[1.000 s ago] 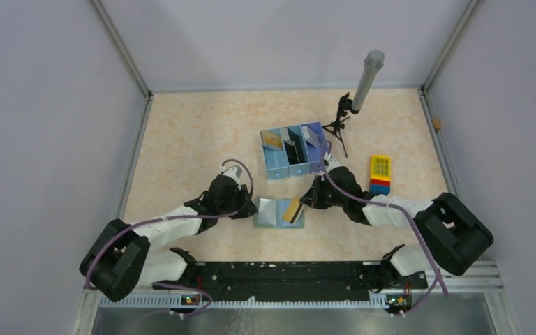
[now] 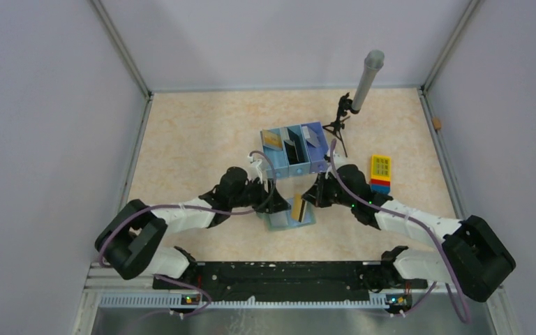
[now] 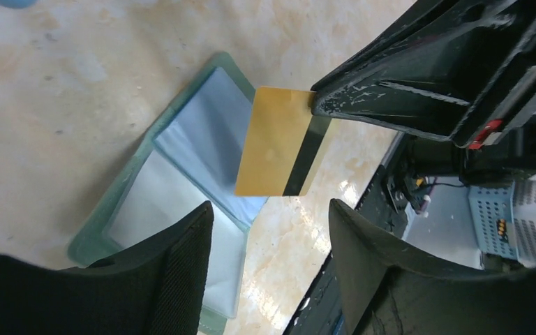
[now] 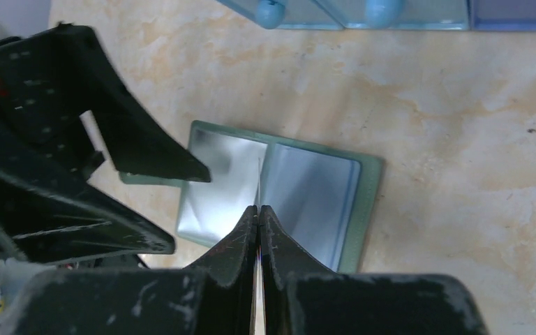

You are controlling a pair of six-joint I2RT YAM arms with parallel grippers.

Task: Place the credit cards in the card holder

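A gold credit card with a black stripe is pinched by one end in my shut right gripper; the right wrist view shows this card (image 4: pixel 259 174) edge-on between the fingertips. Below it, the open card holder (image 4: pixel 368 199) lies flat on the table, with a green border, a whitish pocket (image 4: pixel 225 183) and a bluish pocket (image 4: pixel 312 199). The card is above the bluish side, not in a pocket. My left gripper is open over the holder, fingers spread, with nothing held. Its fingertips stand over the whitish side in the right wrist view (image 4: pixel 190 209).
Behind the holder stands a blue and purple three-part tray (image 2: pixel 277 171) with cards in it. A microphone (image 2: pixel 368 80) on a small tripod and yellow, red and blue blocks (image 2: pixel 380 171) stand farther right. The table's left and back are free.
My left gripper has moved right, from beside the holder to over it. The holder has shifted slightly right. My right gripper has moved up a little, still with the card, which now looks more upright.
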